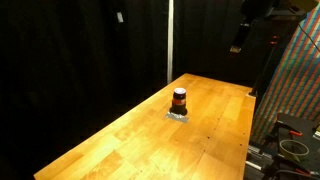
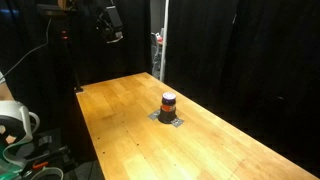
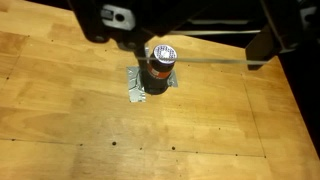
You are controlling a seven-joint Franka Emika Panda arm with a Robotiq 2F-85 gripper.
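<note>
A dark cylindrical object point(image 1: 179, 101) with a white top and an orange-red band stands upright on the wooden table. It rests on a black base over silvery tape point(image 2: 178, 122). The wrist view shows the same cylinder point(image 3: 161, 62) from above, close to the left finger in the picture; whether they touch cannot be told from there. My gripper is open, its dark fingers wide apart. Exterior view 1 has the gripper point(image 1: 237, 46) high at the upper right, well clear of the cylinder; exterior view 2 shows the arm at the upper left.
Bare wooden tabletop point(image 2: 215, 145) surrounds the cylinder, with a few small dark holes. Black curtains hang behind, and a pale vertical pole point(image 1: 170, 45) rises at the far edge. Cables and equipment point(image 1: 293, 148) lie beside the table. A thin pale line point(image 3: 205, 61) crosses the wrist view between the fingers.
</note>
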